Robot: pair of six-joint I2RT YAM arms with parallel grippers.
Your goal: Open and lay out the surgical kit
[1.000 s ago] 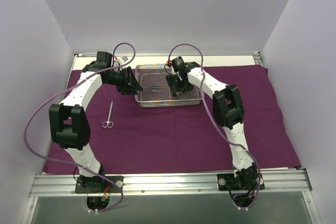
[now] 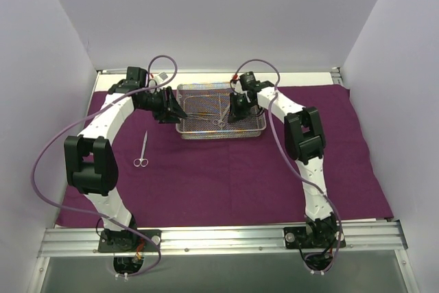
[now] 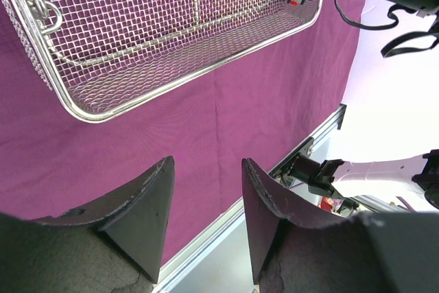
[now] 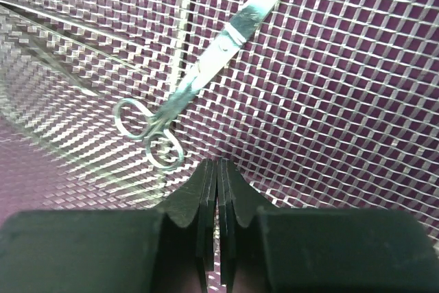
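Surgical scissors [image 4: 209, 66] lie on the mesh floor of the wire tray [image 2: 214, 136]. In the right wrist view they slant, with the finger rings at lower left and the blade toward the top. My right gripper is shut with nothing between its fingers, just to the right of the rings. In the top view it is over the tray's right half. My left gripper stands open and empty by the tray's left end. Another pair of scissors [image 2: 142, 152] rests on the purple cloth at left.
Slender metal instruments [image 2: 199, 116] lie in the tray's left half, left of the scissors. The purple cloth [image 2: 206, 183] is bare in front of the tray and on the far right. Grey walls close in the sides and back.
My right gripper has shut and moved right within the tray. Its fingers missed the surgical scissors and closed on nothing next to the finger rings. The tray scissors now sit outside its fingers. The left arm stayed still.
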